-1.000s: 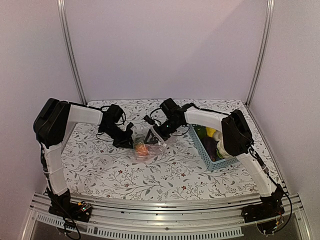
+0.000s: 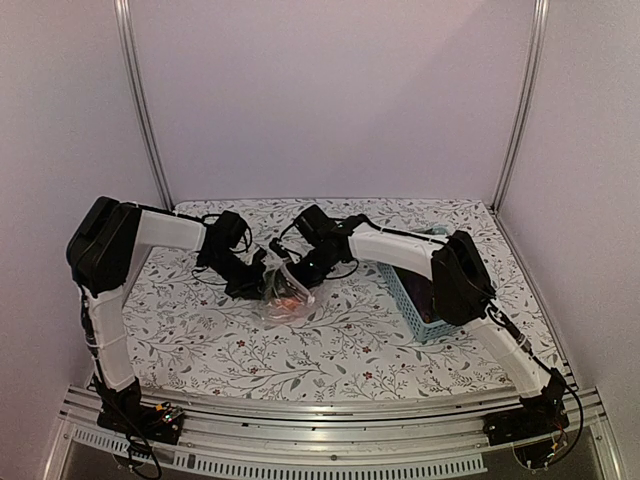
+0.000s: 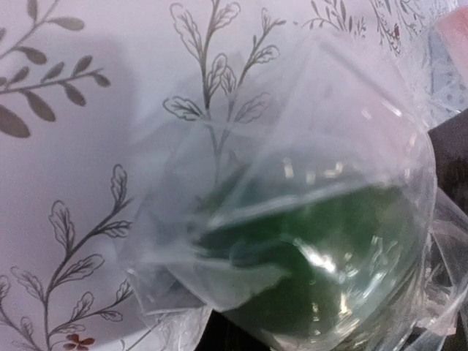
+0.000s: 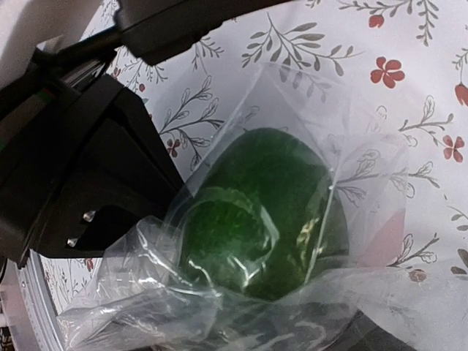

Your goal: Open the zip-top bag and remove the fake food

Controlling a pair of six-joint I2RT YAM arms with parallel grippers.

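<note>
The clear plastic bag [image 2: 288, 309] lies mid-table with an orange patch of fake food [image 2: 290, 302] inside. Through the plastic, a smooth green piece of fake food [image 4: 259, 212] fills much of the right wrist view; crumpled plastic crosses below it. My left gripper [image 2: 258, 286] is shut at the bag's left side, its black body also at the left of the right wrist view. Whether plastic is pinched in it is unclear. Over the bag's far side, my right gripper [image 2: 287, 263] stands part open, pointing left; its fingertips are mostly hidden.
A light blue basket [image 2: 402, 303] stands to the right, largely covered by my right arm, with dark contents visible. The flower-patterned table [image 2: 210, 350] is clear in front of the bag. Metal rails edge the table.
My right gripper has moved left, over the bag, and its arm now covers more of the basket. Less of the orange food shows. The left arm stays nearly still.
</note>
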